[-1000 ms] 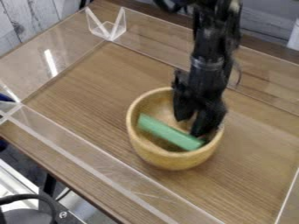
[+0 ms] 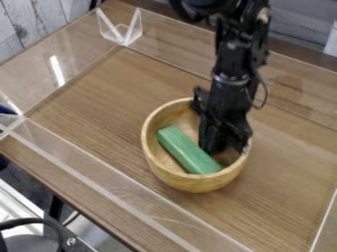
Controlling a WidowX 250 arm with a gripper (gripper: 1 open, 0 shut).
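A round wooden bowl (image 2: 166,166) sits on the wooden table, with a green rectangular block (image 2: 186,149) lying inside it, slanted from upper left to lower right. My black gripper (image 2: 219,136) reaches down from the top into the right back part of the bowl, beside the block. Its fingertips are dark and blurred; it appears shut, and nothing shows between the fingers.
A clear plastic piece (image 2: 120,30) stands at the back left of the table. Black cables (image 2: 30,224) lie at the lower left, off the table's edge. The table is otherwise clear to the left and right.
Since a second ago, the green block has turned in the bowl and is more steeply slanted. The arm has moved slightly.
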